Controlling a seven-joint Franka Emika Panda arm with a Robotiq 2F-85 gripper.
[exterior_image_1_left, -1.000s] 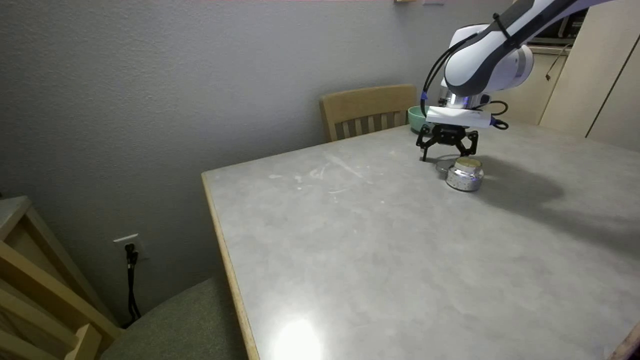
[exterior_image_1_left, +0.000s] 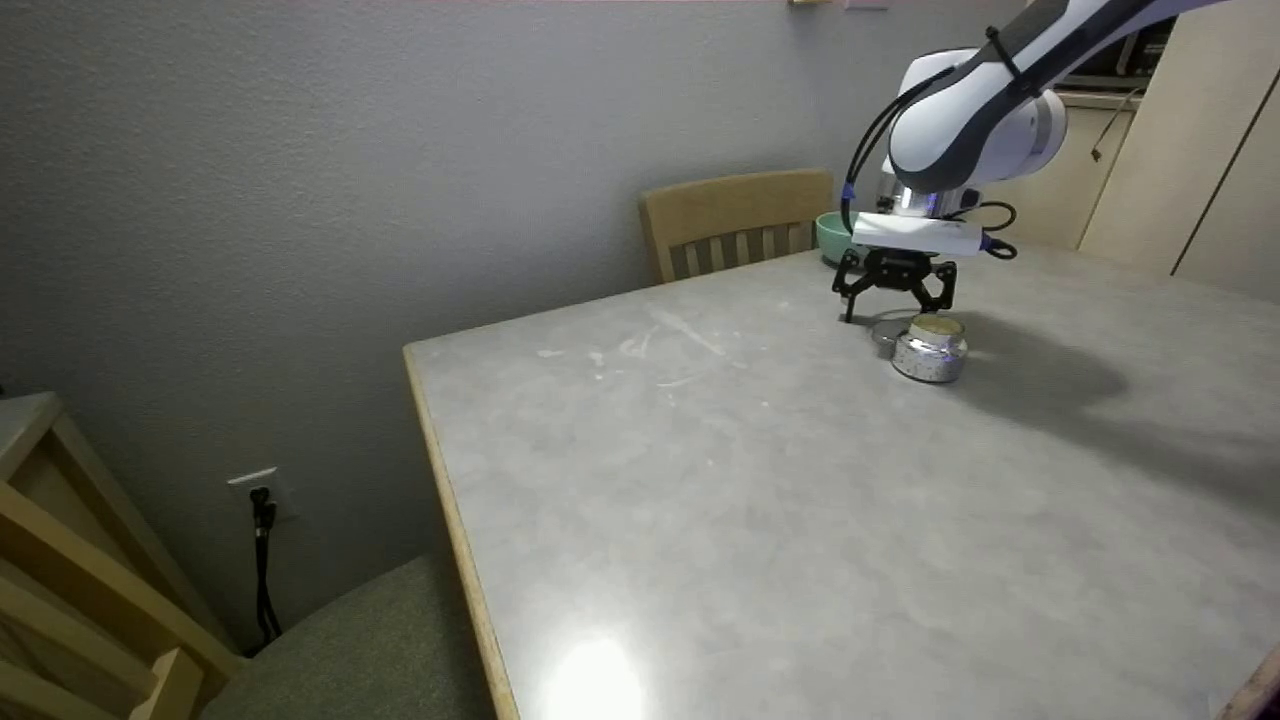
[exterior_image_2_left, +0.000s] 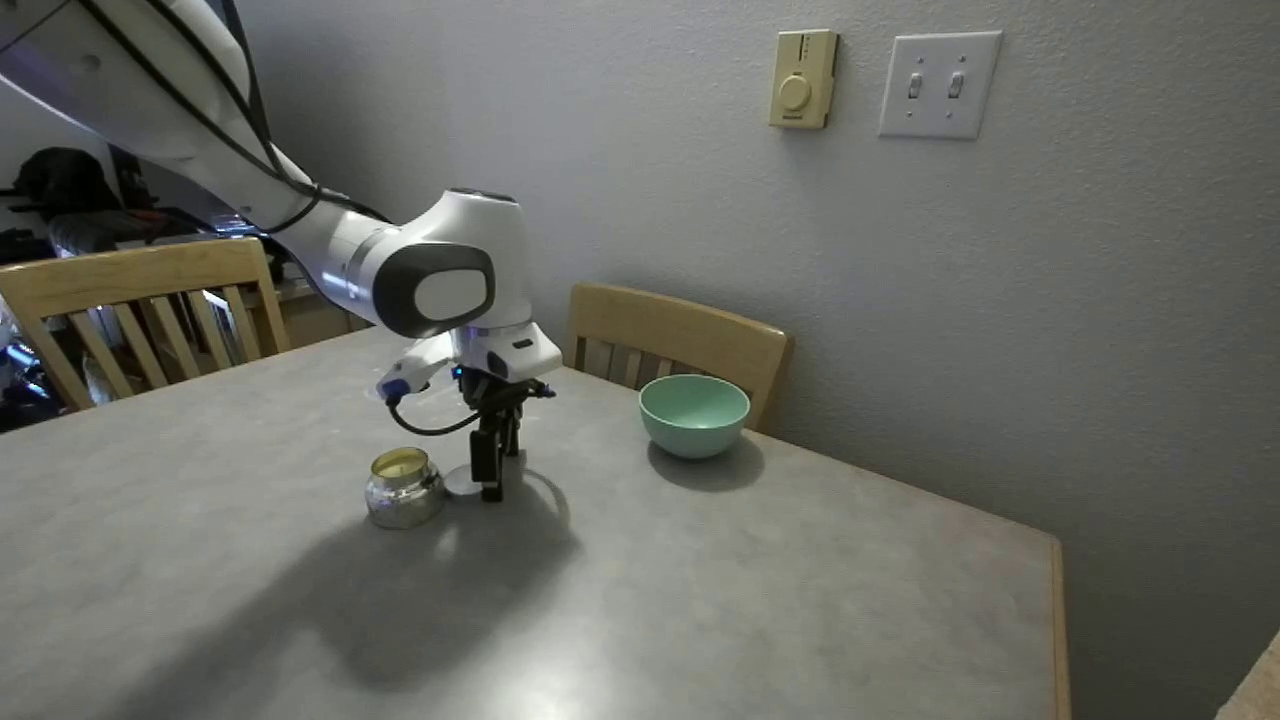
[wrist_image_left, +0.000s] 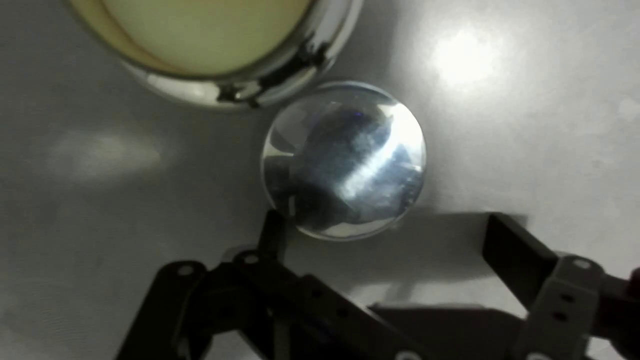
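A round silver lid (wrist_image_left: 345, 162) lies flat on the table, shiny side up. Close beside it stands a silver jar (wrist_image_left: 258, 87) with a pale yellow candle-like filling; in exterior view 2 the same jar (exterior_image_2_left: 405, 498) is upright. My gripper is open and points down, its fingers (wrist_image_left: 519, 258) spread wide with nothing between them. From the wrist, the lid appears just beyond the fingertips, near the left one. In exterior view 1 my gripper (exterior_image_1_left: 885, 314) hangs low over the table behind the jar. Whether the fingertips touch the table I cannot tell.
A green bowl (exterior_image_2_left: 693, 414) sits near the table's wall-side edge, empty as far as shows. Wooden chairs (exterior_image_2_left: 684, 336) stand against the table. Much of the grey tabletop (exterior_image_1_left: 744, 504) is bare.
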